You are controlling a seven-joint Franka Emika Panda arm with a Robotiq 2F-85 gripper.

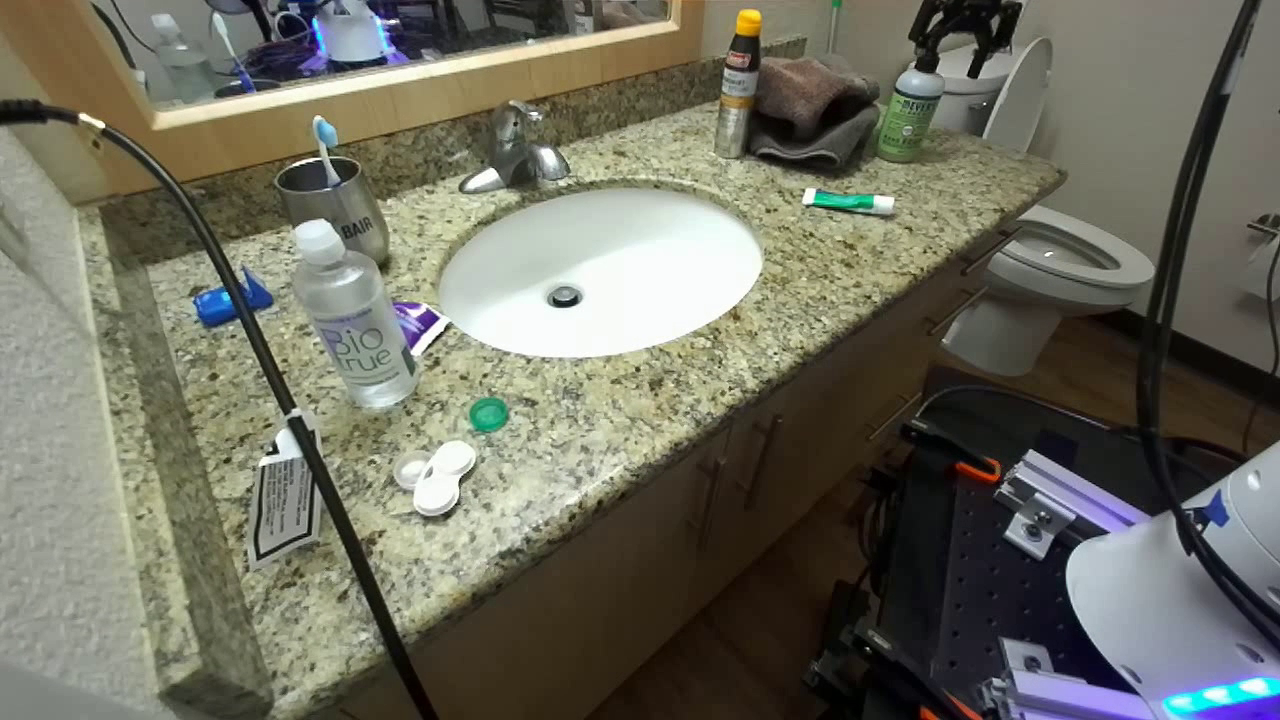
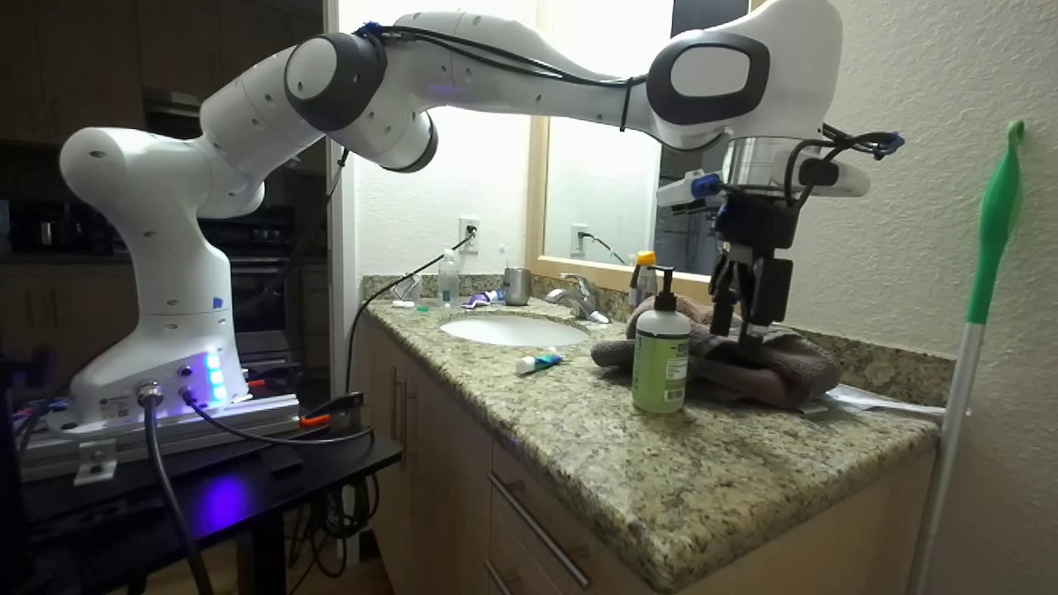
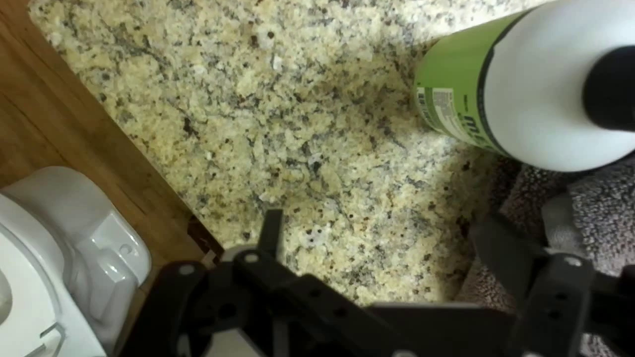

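My gripper stands open, its two fingers well apart and only speckled counter showing between them. One finger's dark tip (image 3: 272, 232) is over the counter near its edge; the other is near the towel's border. In the second exterior view the gripper (image 2: 740, 332) points down, overlapping the folded towels (image 2: 793, 367); contact cannot be judged. Beside them a green-labelled pump bottle (image 2: 661, 362) stands upright. The wrist view has this bottle (image 3: 536, 89) at upper right, apart from the fingers. In the first exterior view the gripper (image 1: 954, 60) appears just above the bottle.
A green toothpaste tube (image 1: 848, 202) lies between sink (image 1: 648, 270) and bottle. A yellow-capped can (image 1: 738, 90) stands by the towels. Contact solution (image 1: 360, 324), a steel cup (image 1: 342, 216) and a white lens case (image 1: 441, 478) occupy the far end. The front counter corner is clear.
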